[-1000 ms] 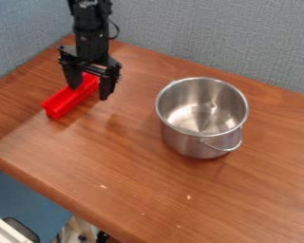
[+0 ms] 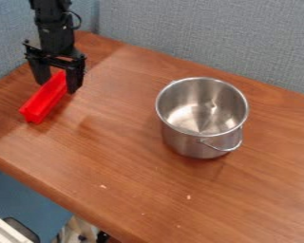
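A red elongated block [image 2: 43, 100] lies on the wooden table at the left. My black gripper [image 2: 56, 74] is open above the block's far end, its fingers hanging on either side of it and partly hiding that end. A steel pot [image 2: 203, 119] with wire handles stands right of centre, well apart from the block and the gripper.
The wooden table [image 2: 155, 204] is clear in front of and between the block and pot. Grey padded walls [image 2: 199, 38] stand along the back and left. Below the table's front-left edge is a blue floor with some white and black objects.
My gripper has moved left from beside and over the block's right side to over its far end. The red block has shifted left and now lies more steeply angled. The pot is unmoved.
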